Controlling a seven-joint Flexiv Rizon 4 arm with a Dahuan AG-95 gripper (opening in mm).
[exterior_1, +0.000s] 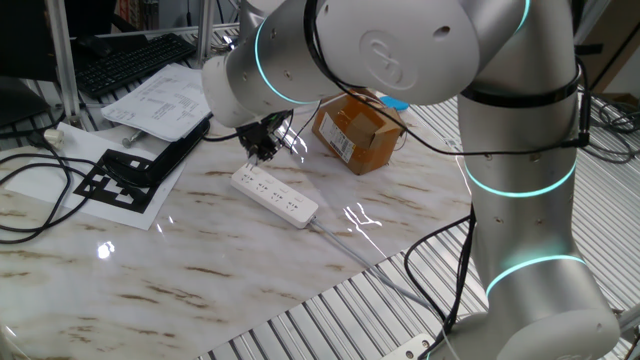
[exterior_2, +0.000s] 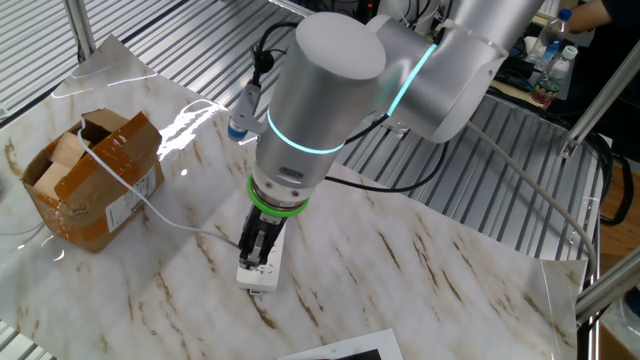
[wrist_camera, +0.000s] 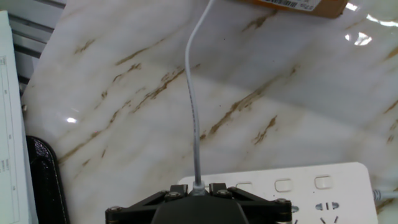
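A white power strip (exterior_1: 280, 203) lies flat on the marbled table, its grey lead running off towards the robot's base. My gripper is above one end of it, with fingers pointing down at the sockets. Between the fingertips sits the grey end of a white cable (wrist_camera: 192, 93), apparently its plug, and the fingers look shut on it. In exterior view 2 the cable curves from the gripper to the cardboard box. The gripper covers that end of the power strip (exterior_2: 258, 277), so whether the plug is in a socket is hidden.
An open cardboard box (exterior_1: 357, 137) stands beyond the strip. Papers (exterior_1: 160, 103), a black object and a sheet with a black-and-white marker (exterior_1: 118, 185) occupy the left side. Table surface in front of the strip is clear.
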